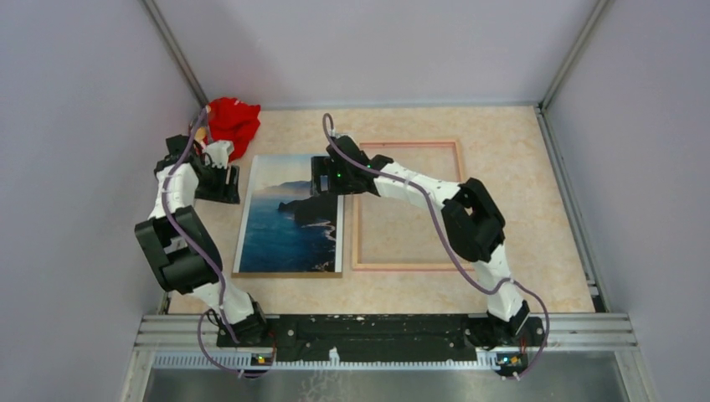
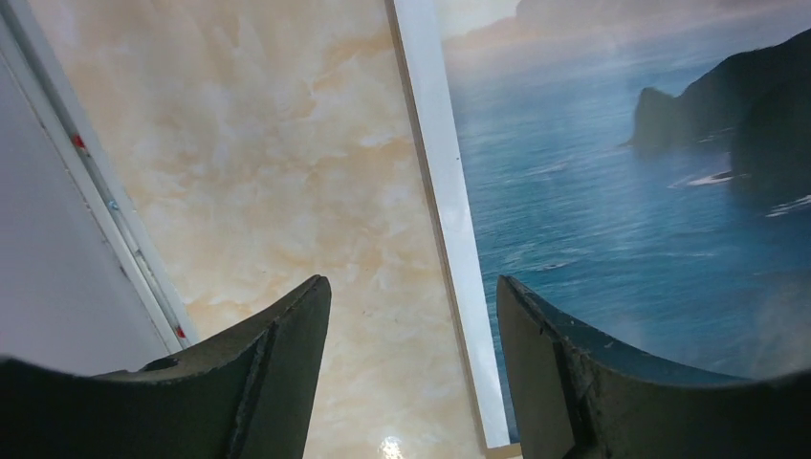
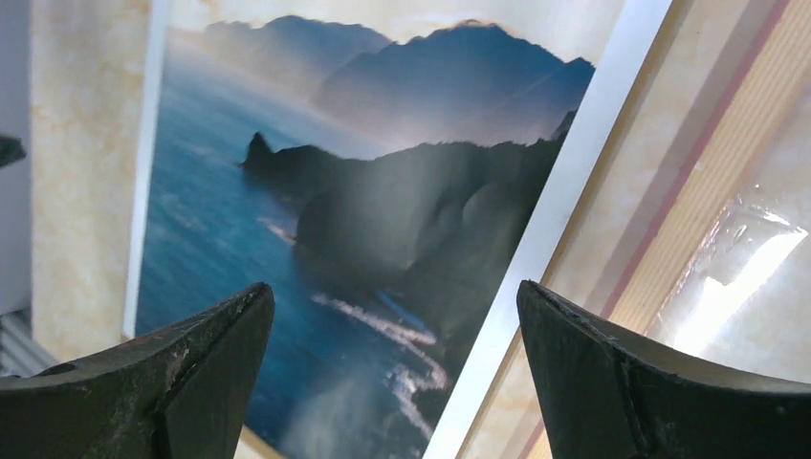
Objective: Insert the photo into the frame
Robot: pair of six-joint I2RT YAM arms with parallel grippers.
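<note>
The seascape photo (image 1: 285, 226) lies flat on the left half of the table, white-edged, on a brown board. Right of it lies the empty pale wooden frame (image 1: 414, 266) with a clear pane. My left gripper (image 1: 226, 186) hovers open by the photo's left edge; in the left wrist view its fingertips (image 2: 316, 292) straddle bare table and white edge. My right gripper (image 1: 322, 176) is open above the photo's right edge; in the right wrist view that white strip (image 3: 545, 229) lies between its fingers, below them. Neither gripper holds anything.
A red cloth (image 1: 234, 117) lies in the back left corner, partly behind the left arm. Walls border the table (image 1: 527, 151) on the sides and back. Bare table shows right of the frame and along the front.
</note>
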